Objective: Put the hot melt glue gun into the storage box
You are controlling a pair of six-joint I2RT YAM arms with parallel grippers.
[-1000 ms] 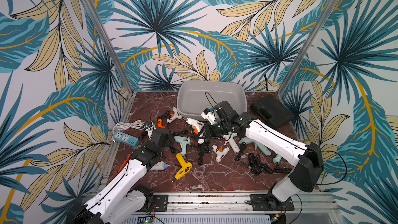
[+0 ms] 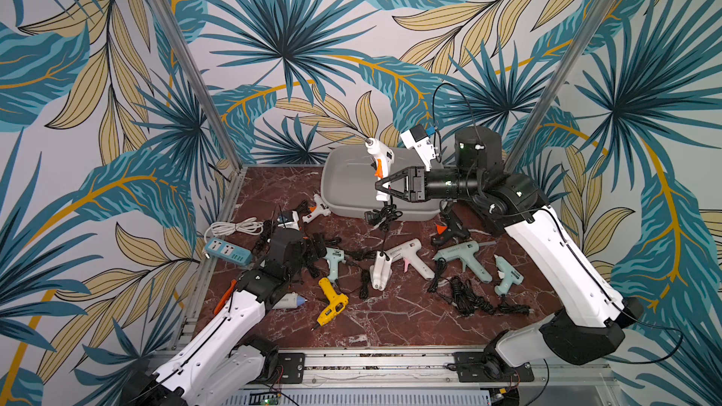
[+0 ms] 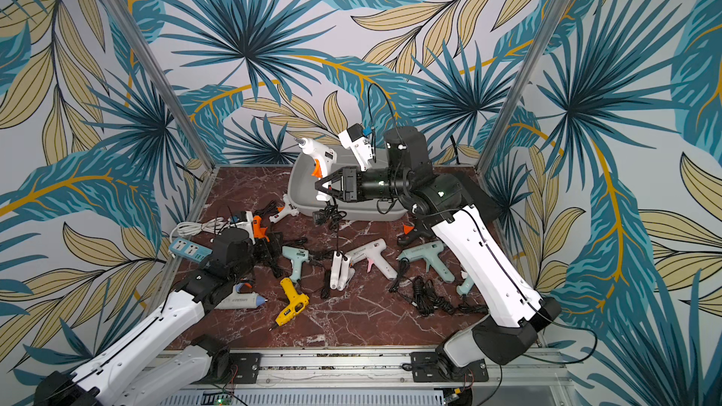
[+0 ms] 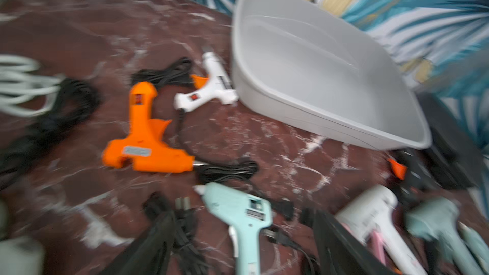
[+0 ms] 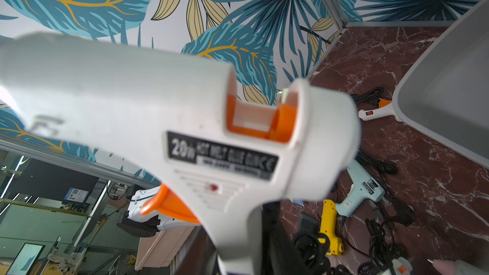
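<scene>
A white hot melt glue gun with orange trigger (image 2: pixel 380 158) is lifted above the near part of the grey storage box (image 2: pixel 336 188), with my right gripper (image 2: pixel 383 186) shut on it and its bundled cord hanging below; it fills much of the right wrist view (image 5: pixel 117 91). In the left wrist view the box (image 4: pixel 321 66) looks empty. My left gripper hovers over the left-side clutter, fingers wide apart, nothing held, above a mint glue gun (image 4: pixel 234 208).
The table (image 2: pixel 263 188) holds several glue guns in yellow, orange, mint and white, coiled cables, and a power strip (image 2: pixel 228 252) at the left. A white glue gun (image 4: pixel 214 84) lies against the box's left side. A black case stands right of the box, mostly behind my right arm.
My right gripper has raised the white glue gun from the table to above the box, its cord trailing. Another white gun below has shifted. My left arm has moved slightly.
</scene>
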